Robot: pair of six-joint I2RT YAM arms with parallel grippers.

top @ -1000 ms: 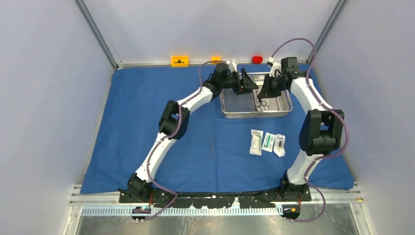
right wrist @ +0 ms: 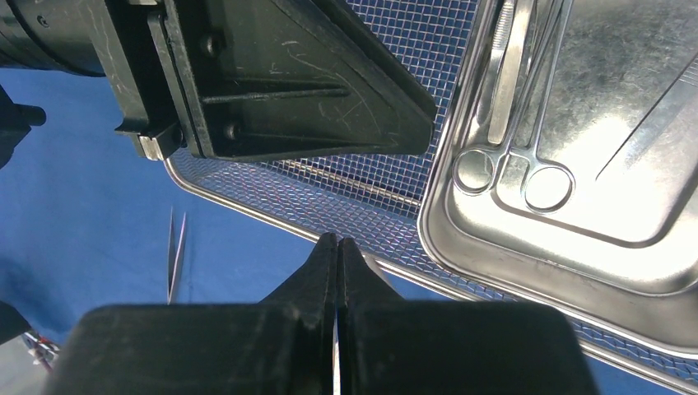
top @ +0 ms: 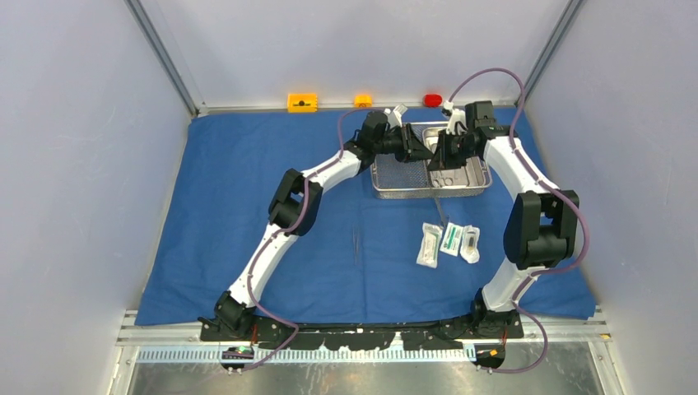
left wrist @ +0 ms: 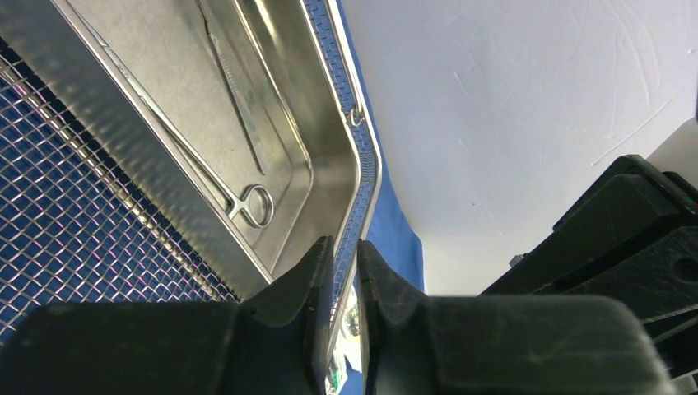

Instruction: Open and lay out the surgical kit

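The mesh kit tray [top: 395, 193] holds a steel inner tray [right wrist: 617, 247] with ringed instruments [right wrist: 546, 188] and slim handled instruments [right wrist: 510, 74]. My left gripper is over the tray, fingers slightly apart with nothing visible between them. My right gripper is shut over the tray's near side, nothing visible between its tips. A long silver instrument [top: 441, 212] slants from the tray's near rim onto the cloth. Thin instruments [top: 355, 247] lie on the cloth to the left.
Three packets [top: 430, 244] lie in front of the tray at the right. Yellow holders [top: 302, 102] and a red item [top: 432, 99] stand along the back. The cloth's left half is mostly clear.
A long silver instrument now sticks out over the tray's near rim, where bare cloth showed before. My right gripper has just closed near the rim without catching the long silver instrument, and its fingers are empty. Both arms have moved slightly toward the front, the right also slightly left.
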